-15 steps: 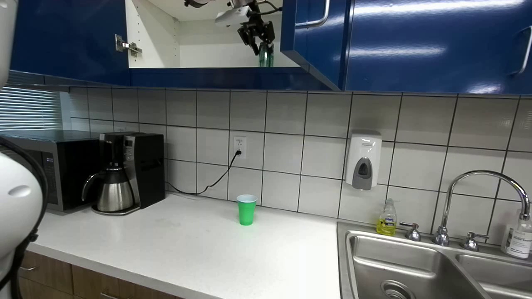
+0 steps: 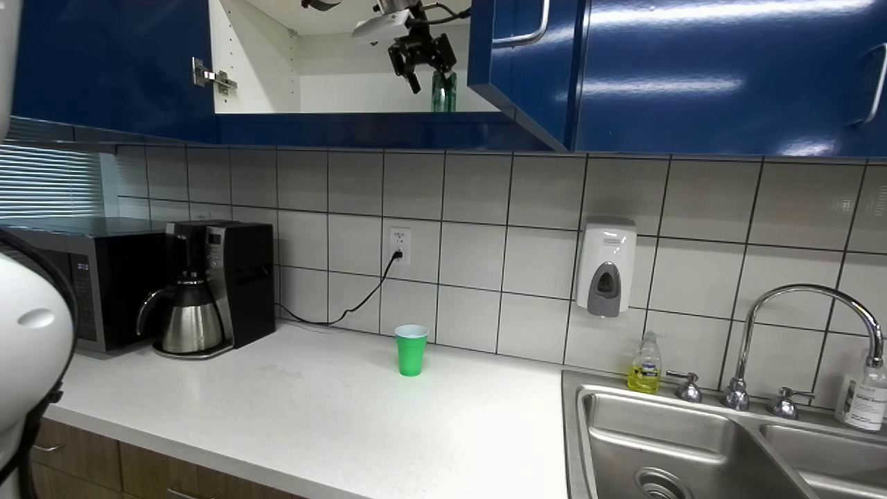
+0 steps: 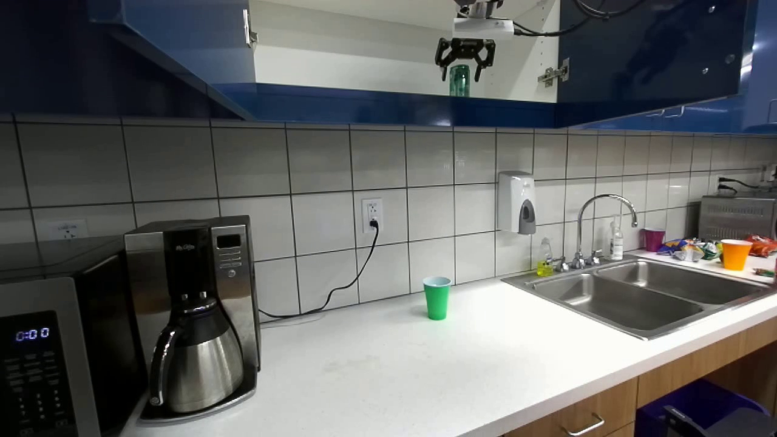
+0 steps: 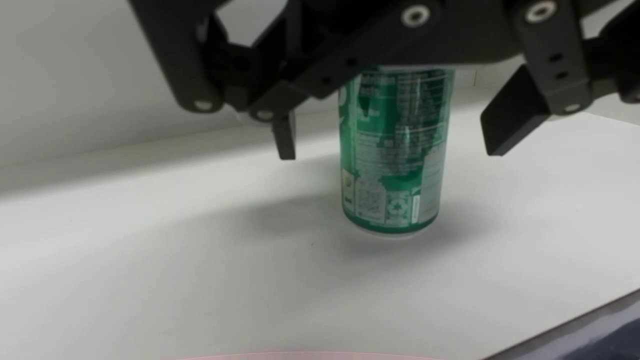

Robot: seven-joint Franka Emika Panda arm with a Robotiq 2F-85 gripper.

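A green can (image 4: pixel 393 156) stands upright on the white cabinet shelf (image 4: pixel 240 282). In the wrist view it lies between my spread fingers, with clear space on both sides, and its top is hidden behind the gripper's body. My gripper (image 3: pixel 464 75) is open in the upper cabinet, its tips pointing down around the upper part of the can in exterior view 2. From exterior view 1, the gripper (image 2: pixel 430 87) appears above and to the left of the can (image 2: pixel 444 93).
Blue cabinet doors (image 2: pixel 528 62) stand open on both sides of the shelf. Below, a green cup (image 2: pixel 411 350) sits on the counter, with a coffee maker (image 2: pixel 217 287) at left and a sink (image 2: pixel 665 432) at right. Shelf space around the can looks free.
My gripper has shifted slightly left in exterior view 1, and its fingers look wider apart. The can stands in the same place.
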